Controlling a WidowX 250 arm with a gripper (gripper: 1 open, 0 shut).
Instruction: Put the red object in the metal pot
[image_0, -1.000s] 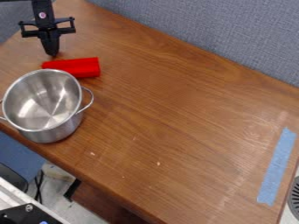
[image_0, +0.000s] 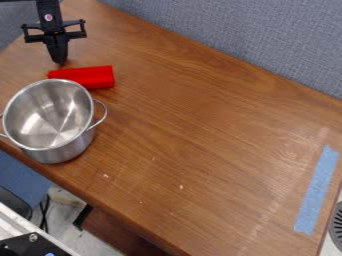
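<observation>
A red cylinder-like object (image_0: 83, 76) lies on its side on the wooden table, just behind the metal pot (image_0: 51, 142). The pot is silver, stands upright with two wire handles, and its visible inside is empty. Above and behind the red object, at the upper left, is my black gripper (image_0: 58, 58), pointing down. Its tips are apart from the red object in the picture. At this size I cannot make out a gap between the fingers.
The wooden table (image_0: 201, 130) is bare across its middle and right. A blue strip (image_0: 315, 190) lies along the right side. Grey padded walls border the back, and the table's front edge runs below the pot.
</observation>
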